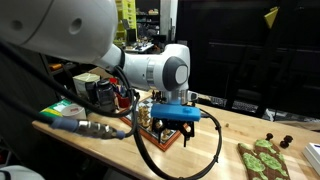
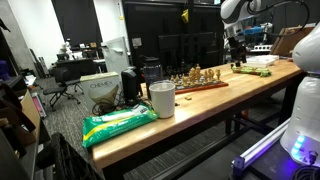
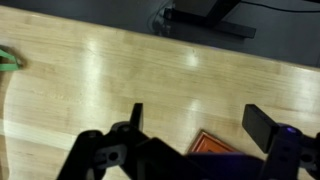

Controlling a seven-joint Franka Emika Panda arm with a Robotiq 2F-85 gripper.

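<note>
My gripper is open over the bare wooden table, its two dark fingers wide apart and nothing between them. Below them, a reddish-brown board corner shows at the bottom of the wrist view. In exterior view 1 the arm hides much of the chessboard. Exterior view 2 shows many light-brown chess pieces standing close together. A green checkered board lies on the right of the table in exterior view 1.
A few dark pieces stand beyond the green board. A white tub and a green bag occupy the table's other end. Clear wood lies between the chessboard and the green board. The table edge is near the gripper.
</note>
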